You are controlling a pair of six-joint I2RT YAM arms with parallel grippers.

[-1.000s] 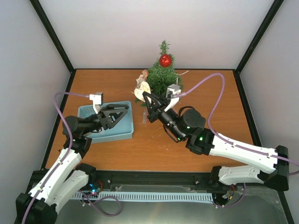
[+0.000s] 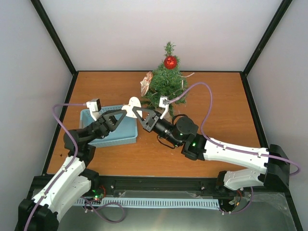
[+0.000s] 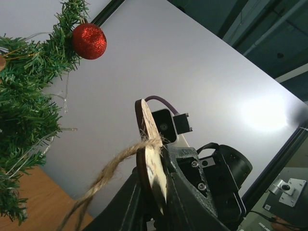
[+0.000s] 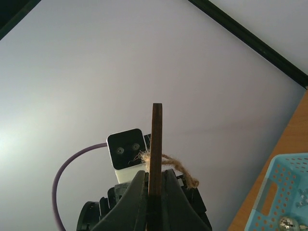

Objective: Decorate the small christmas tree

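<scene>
A pale wooden heart ornament (image 2: 133, 107) with a twine loop (image 3: 103, 175) is held up between my two arms, in front of the small tree (image 2: 167, 84). My right gripper is shut on the heart, which shows edge-on as a brown strip. From the other side my left gripper (image 2: 124, 113) reaches the heart's left part. In the left wrist view its dark fingers (image 3: 126, 204) lie on both sides of the wood; whether they press on it cannot be told. The twine hangs out to the left there.
A red glitter ball (image 2: 170, 62) hangs near the treetop, and a pale bow-like ornament (image 2: 146, 83) at its left side. Behind the left gripper stands a blue basket (image 2: 115, 140), with a silvery ball (image 4: 288, 223) inside. Bare table lies right of the tree.
My right gripper has carried the heart left and slightly down, away from the tree, to the left gripper. The left gripper has shifted slightly; its fingers now overlap the heart's edge.
</scene>
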